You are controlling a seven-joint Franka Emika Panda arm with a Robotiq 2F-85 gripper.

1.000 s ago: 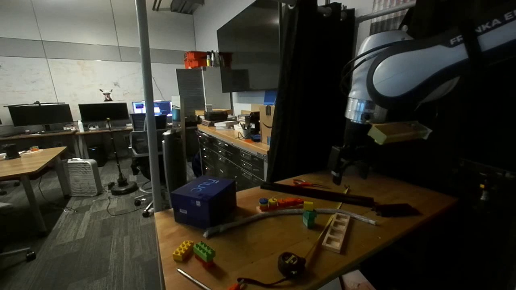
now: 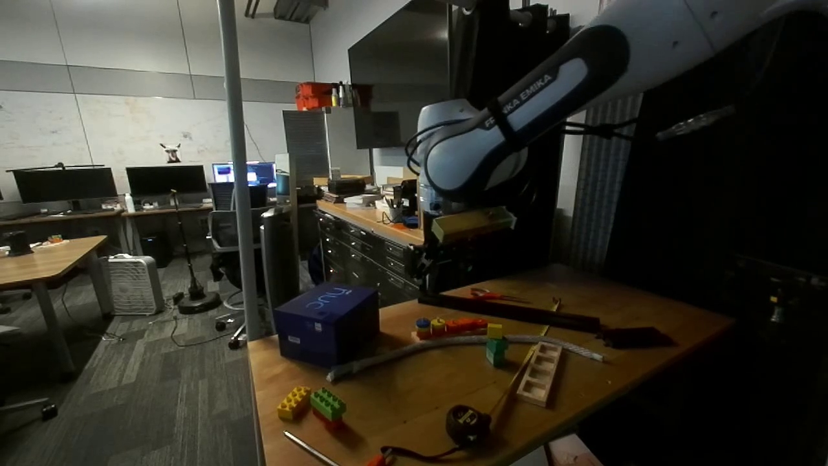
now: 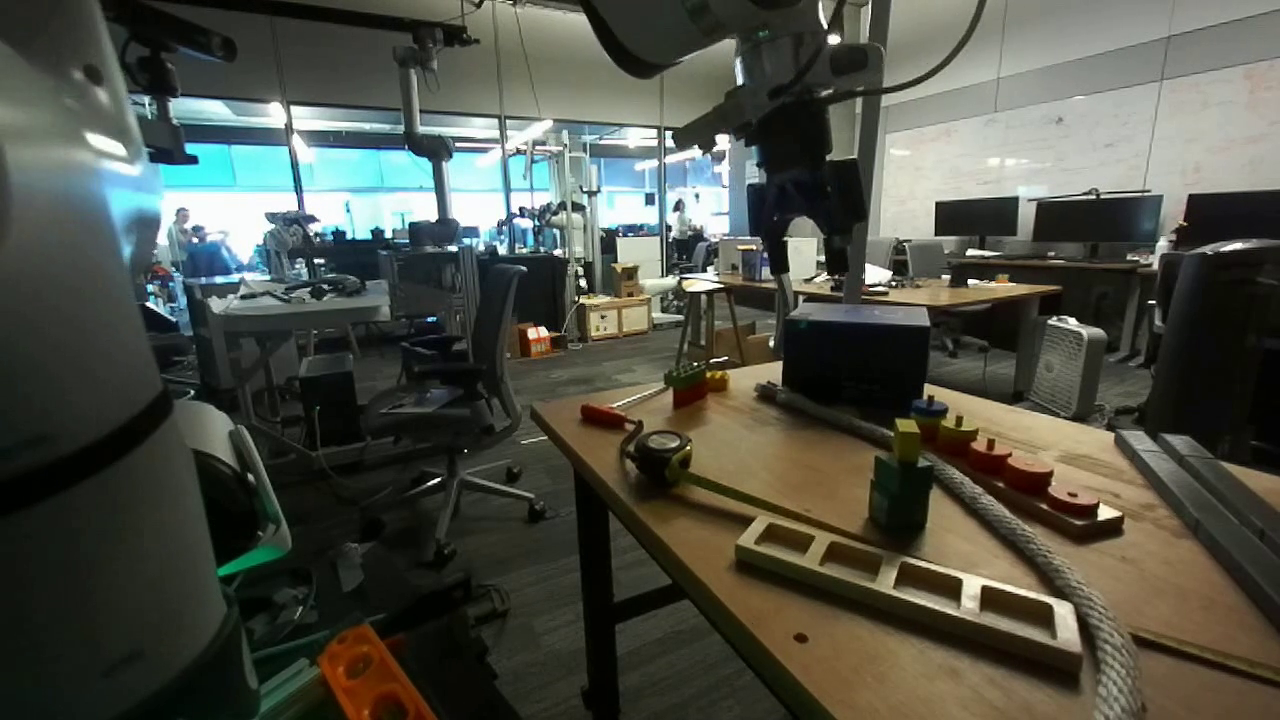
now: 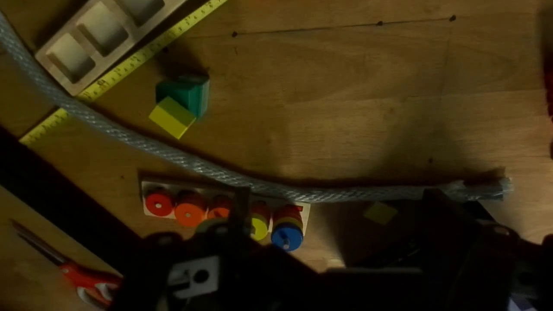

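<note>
My gripper (image 3: 807,262) hangs open above the table, nothing between its fingers. In the wrist view its dark fingers (image 4: 241,207) stand wide apart over the grey rope (image 4: 337,195) and the peg board with coloured rings (image 4: 175,189); the height gap is hard to judge there. A yellow block (image 4: 172,117) sits on green blocks (image 3: 900,493) beside the rope. The wooden tray with square compartments (image 3: 774,553) lies near the table's edge, along the yellow tape (image 4: 135,61). At the far side is the dark blue box (image 2: 327,322).
The tape measure (image 2: 468,424), a yellow toy brick (image 2: 294,404) and a green brick on red (image 2: 328,403) are near the front. Red-handled scissors (image 4: 85,277) lie beyond a long black bar (image 4: 62,204). Bare wood (image 4: 332,88) shows between the green blocks and the right side of the wrist view.
The arm and gripper have swung left in exterior view 1, from over the table's far right to behind the peg board and nearer the blue box. The table's objects have not moved.
</note>
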